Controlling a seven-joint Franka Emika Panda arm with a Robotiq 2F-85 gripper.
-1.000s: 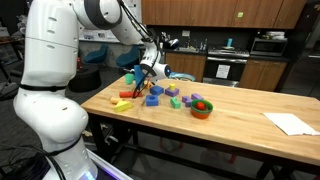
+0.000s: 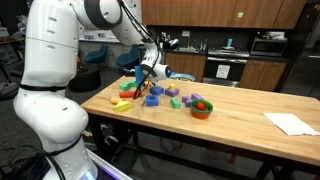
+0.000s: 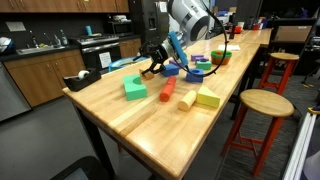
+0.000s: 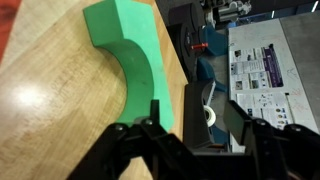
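My gripper has its two fingers well apart in the wrist view, with nothing visible between their tips. Left of and beyond the near finger lies a green arch-shaped block on the wooden table. From the second exterior view, that green block sits near the table's left part, and the gripper is low over the table just behind it. In the first exterior view the gripper hangs among the blocks at the table's far left; its fingertips are too small to make out there.
Around the gripper are a red cylinder, a yellow block, a tan cylinder and several blue blocks. A green bowl with red contents stands to the right. White paper lies farther right, with bare table between.
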